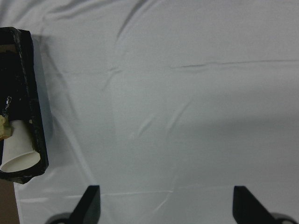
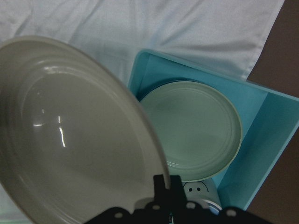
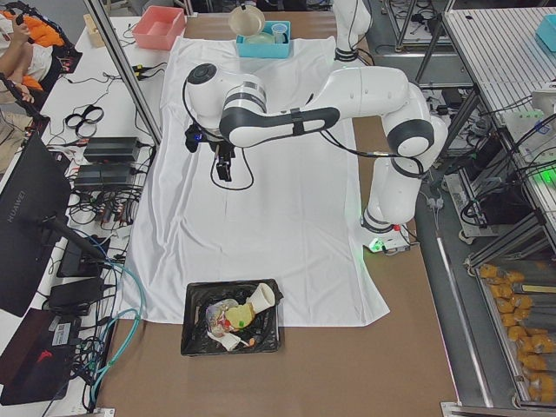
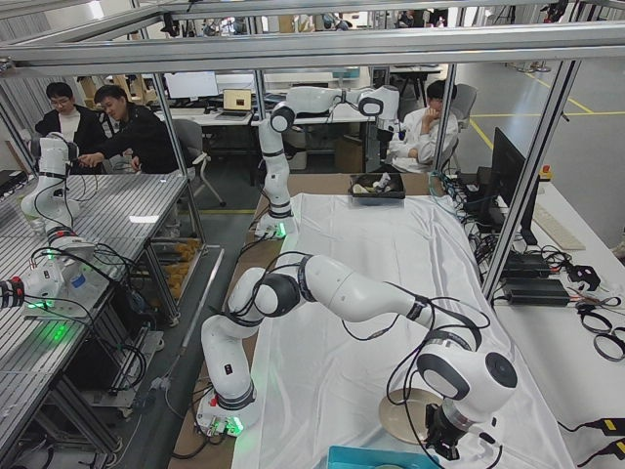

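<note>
A beige plate [image 2: 74, 135] is held at its rim by my right gripper, shut on it, above and beside a blue bin [image 2: 261, 135]. The bin holds a pale green plate [image 2: 191, 130] and a cup with a printed face [image 2: 198, 189]. My left gripper stands open over the white cloth [image 1: 163, 116], nothing between its fingers. A black tray [image 3: 200, 343] with a white paper cup [image 3: 261, 297] and food scraps sits on the cloth's edge, partly visible at the left of the left wrist view.
The middle of the white cloth is bare. Cables, electronics and a monitor [image 3: 30, 226] crowd the side table at left in the camera left view, beside a metal post. A pink bin [image 3: 159, 26] stands at the back left.
</note>
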